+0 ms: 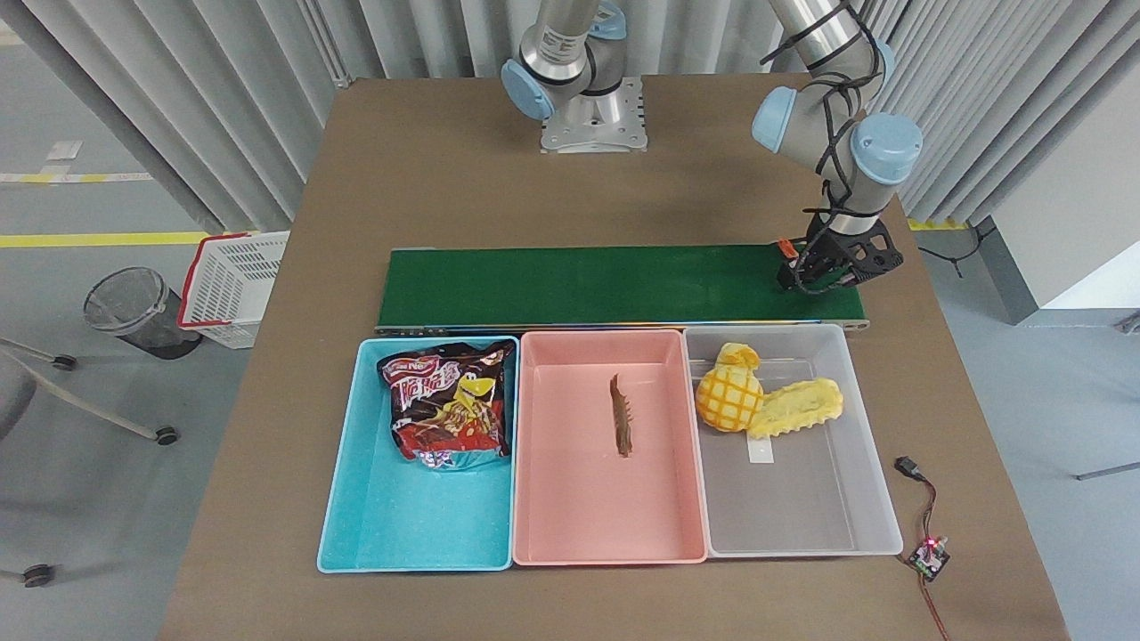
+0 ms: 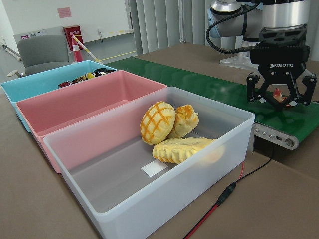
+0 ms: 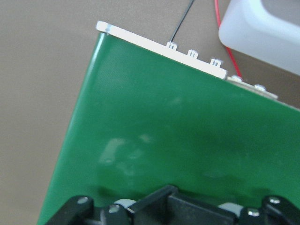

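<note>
My gripper is low over the right end of the green conveyor belt. In the camera left view a small reddish-orange item is at the fingers, partly hidden by them; I cannot tell whether it is gripped. In the wrist view only the dark top of the gripper shows, above bare belt.
In front stand a blue tray with a snack bag, a pink tray with a brown elongated item, and a clear tray with several yellow breads. Wires lie at the right.
</note>
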